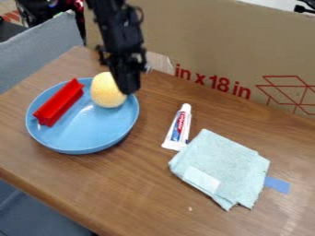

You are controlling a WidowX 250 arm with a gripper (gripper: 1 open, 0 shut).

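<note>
The black gripper (123, 69) is low over the back of the blue plate (88, 135), blurred, its tip by the right side of a pale yellow round object (106, 93); nothing shows held, and it looks shut. A red box-like bar (58, 102) lies on the plate's left side, left of the yellow object. To the right of the plate, a toothpaste tube (178, 126) lies on the wooden table.
A folded pale blue cloth (222, 171) lies at the front right, near a strip of blue tape (277, 185). A cardboard box (234, 51) stands along the back. The front of the table (123, 189) is otherwise bare.
</note>
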